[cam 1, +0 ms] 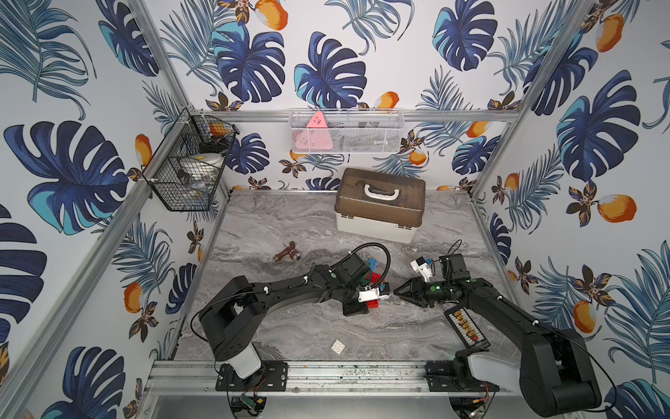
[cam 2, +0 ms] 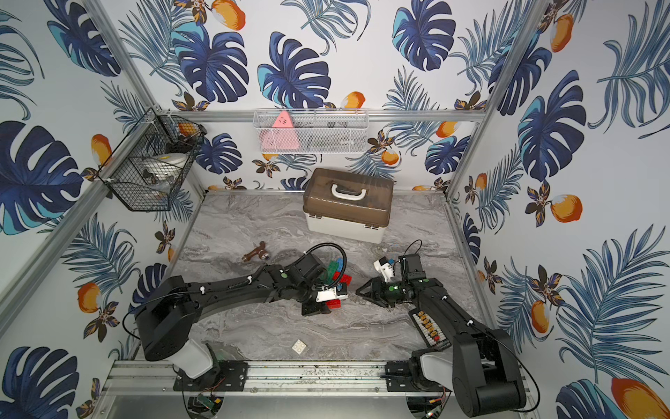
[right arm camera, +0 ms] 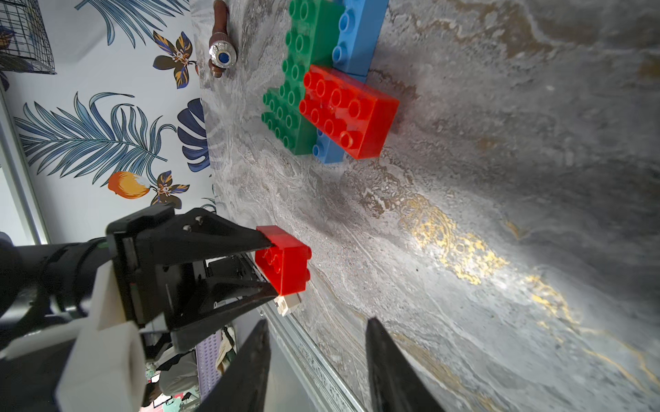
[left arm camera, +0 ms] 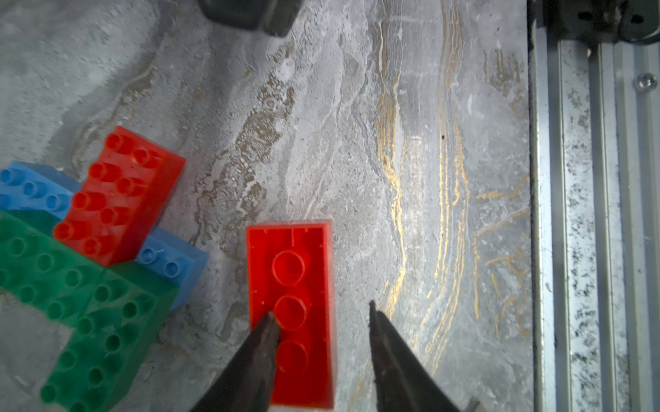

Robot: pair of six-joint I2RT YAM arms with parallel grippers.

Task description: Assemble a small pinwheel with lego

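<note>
My left gripper has its fingers around a loose red brick [left arm camera: 309,343], underside up in the left wrist view; whether they grip it is unclear. A cluster beside it has a red brick [right arm camera: 350,113] on blue [right arm camera: 361,27] and green bricks [right arm camera: 302,55]. My right gripper stands open at the right of the cluster, nothing between its fingers.
A brown-lidded toolbox [cam 1: 379,206] stands at the back. A toy [cam 1: 286,251] lies left, an abacus [cam 1: 466,326] right, a small white square [cam 1: 337,347] near the front edge.
</note>
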